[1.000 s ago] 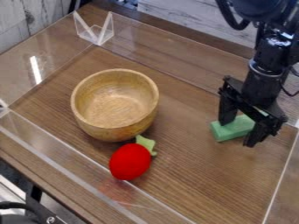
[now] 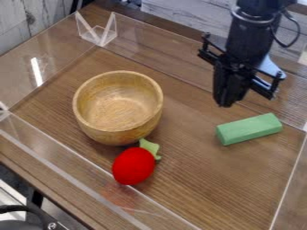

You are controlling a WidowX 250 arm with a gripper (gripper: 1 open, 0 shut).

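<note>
The black robot gripper (image 2: 238,74) hangs at the upper right, above and behind a green block (image 2: 249,128) lying on the wooden table. Whether its fingers are open or shut is hard to tell. A tan bowl (image 2: 118,105) stands at the left middle, and a red strawberry-like object (image 2: 135,165) with green leaves lies below it.
A clear wire or plastic piece (image 2: 93,25) stands at the top left. The centre and lower right of the table (image 2: 216,189) are bare. The table's edge runs along the left.
The gripper has moved up and back, away from the green block it was over. The block now shows in full.
</note>
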